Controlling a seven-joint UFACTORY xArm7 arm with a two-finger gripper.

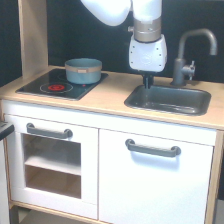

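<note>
My gripper, small and dark, points down from the white arm. In the image it overlaps the far left rim of the sink. Its fingers are too small and dark to show whether they are apart or together, and no object can be made out between them. A blue-grey pot sits on the black cooktop, well to the left of the gripper.
A dark faucet rises behind the sink, to the right of the arm. Bare wooden counter lies between cooktop and sink. Below are a left door with an opening and a white right door, both with grey handles.
</note>
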